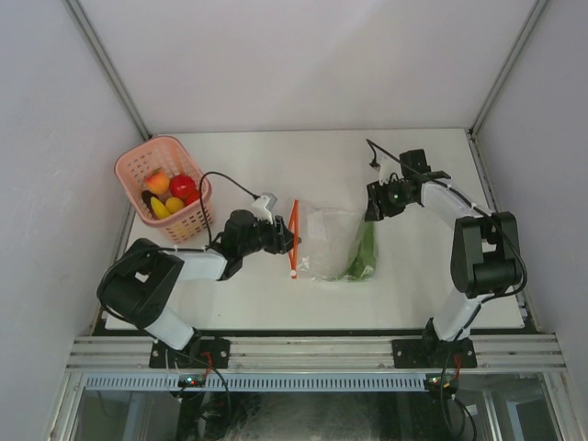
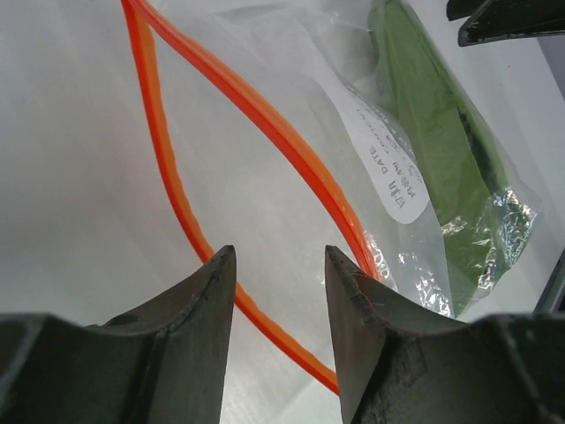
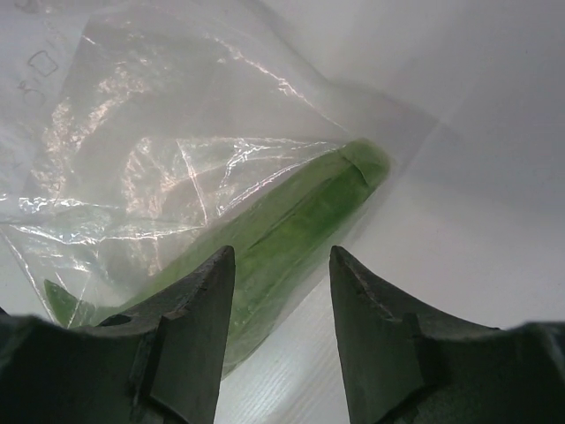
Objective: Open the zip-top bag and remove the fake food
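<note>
The clear zip bag (image 1: 323, 241) lies mid-table with its orange zip edge (image 2: 284, 132) parted into two strands at the left. A long green food piece (image 3: 291, 221) is inside on the right. My left gripper is at the zip edge, fingertips parted around or just above the strands; whether it touches them I cannot tell. My right gripper hovers by the green piece at the bag's right side, fingers apart, nothing seen between them but the view of bag and table below.
A pink basket (image 1: 138, 165) of fake fruit stands at the back left. The table's back middle and front are clear.
</note>
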